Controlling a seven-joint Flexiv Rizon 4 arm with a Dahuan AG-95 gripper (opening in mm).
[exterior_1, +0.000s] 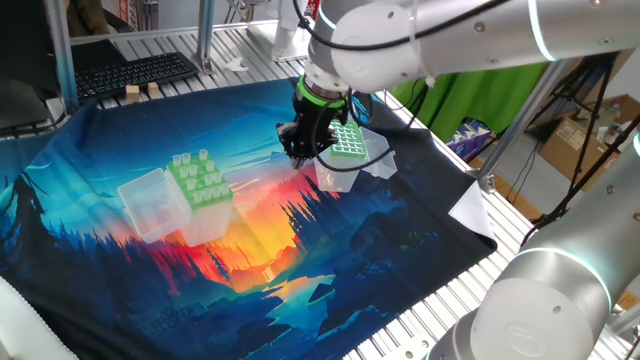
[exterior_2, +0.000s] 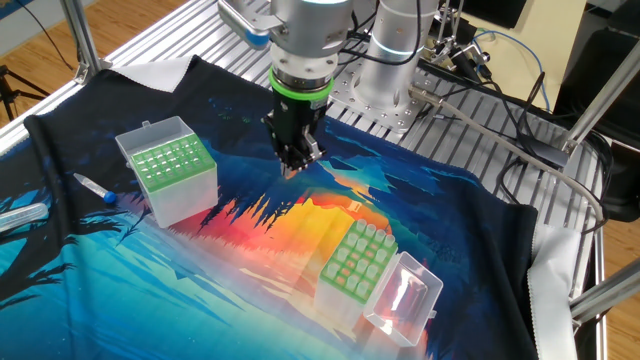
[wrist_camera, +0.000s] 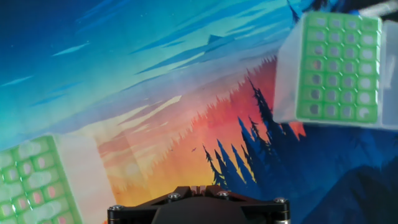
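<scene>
My gripper points down above the cloth, between two clear boxes with green racks. Its fingertips meet in the wrist view, and nothing shows between the fingers. One green rack carries several clear tubes or tips; its box lid hangs open beside it. The other green rack shows a grid of holes without tubes standing up, its lid also open. In the wrist view, the filled rack is cut off at lower left, and the other rack lies at upper right.
A blue-capped clear tube lies beside the rack without tubes, and another clear object is at the left edge of the second outside view. The printed cloth between and in front of the boxes is clear. A keyboard sits at the back left.
</scene>
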